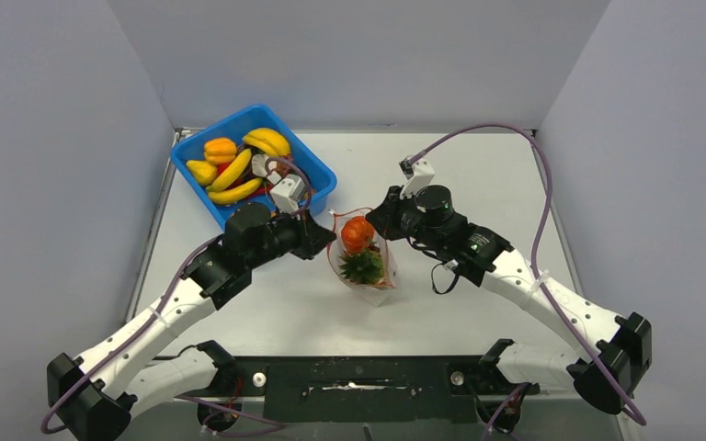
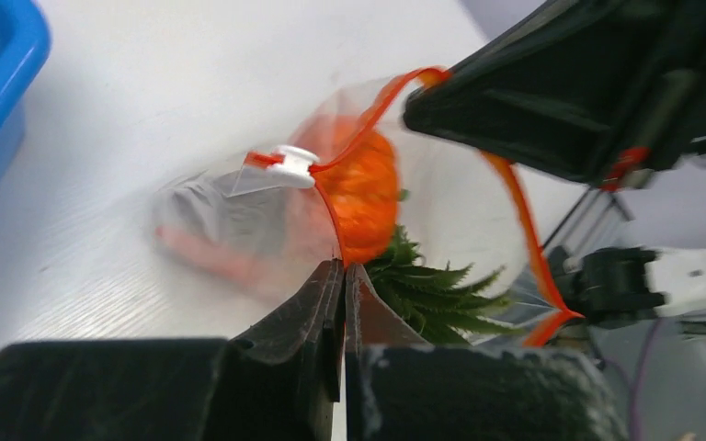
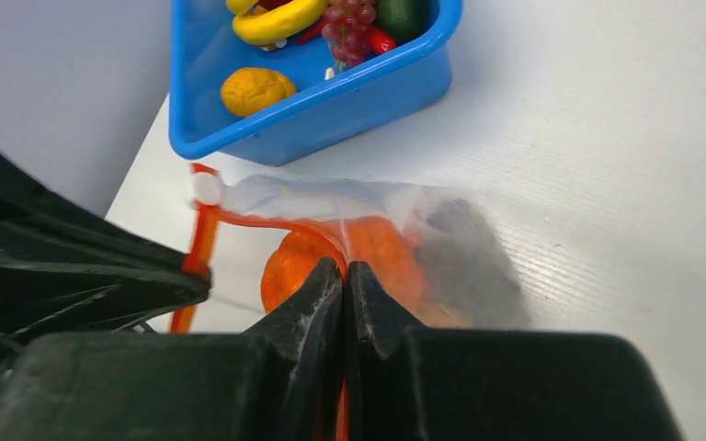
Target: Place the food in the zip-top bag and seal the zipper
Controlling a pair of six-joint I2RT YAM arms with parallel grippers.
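Observation:
The clear zip top bag (image 1: 376, 294), edged in orange-red, stands open between both grippers. Inside it are a round orange-red food piece (image 1: 358, 235) and a spiky green leafy top (image 1: 363, 267). My left gripper is shut on the bag's rim, the coloured strip running in between its fingertips. On another stretch of the rim, my right gripper is shut as well. The white zipper slider (image 2: 294, 166) sits on the strip a little beyond the left fingertips. Dark and reddish contents deeper in the bag blur through the plastic.
At the back left stands a blue bin (image 1: 322, 186) with bananas (image 1: 232, 171), an orange pepper (image 1: 221, 151) and other produce, close to the left gripper. The white table (image 1: 478, 175) is clear to the right and in front.

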